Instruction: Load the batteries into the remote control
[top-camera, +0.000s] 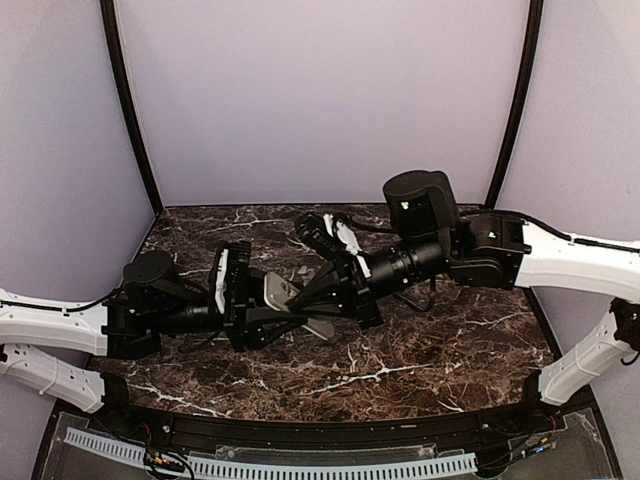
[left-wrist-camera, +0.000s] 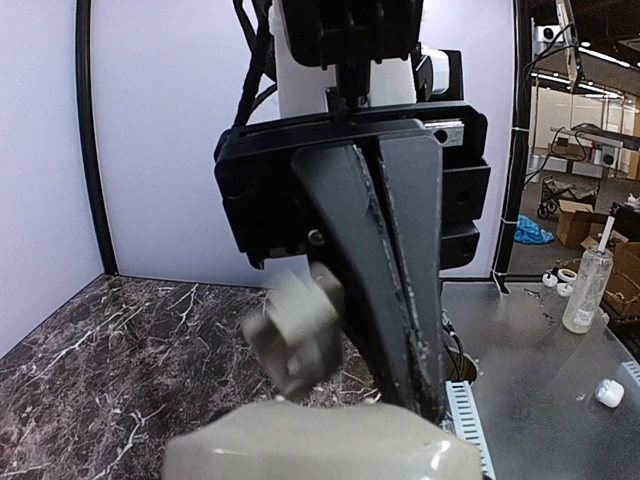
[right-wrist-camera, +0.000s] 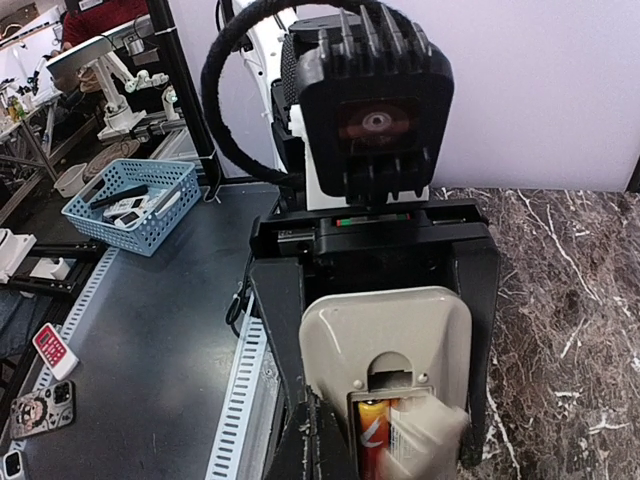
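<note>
A beige remote control (right-wrist-camera: 385, 330) is clamped in my left gripper (top-camera: 281, 298), its back facing the right wrist camera. Its battery compartment is uncovered in part, and an orange battery (right-wrist-camera: 374, 435) shows inside. A beige cover piece, blurred by motion, hangs tilted over the compartment's right side; the left wrist view has this cover piece (left-wrist-camera: 298, 335) standing off the remote (left-wrist-camera: 325, 445). My right gripper is shut, its tips at the compartment's left edge, with nothing visible between them. The cover hides the rest of the compartment.
Below the arms lies a dark marbled tabletop (top-camera: 350, 375), clear around them. Outside the wall, the right wrist view has a blue basket (right-wrist-camera: 150, 225) on a grey bench, a red-faced calculator (right-wrist-camera: 52, 347) and a phone (right-wrist-camera: 43, 409).
</note>
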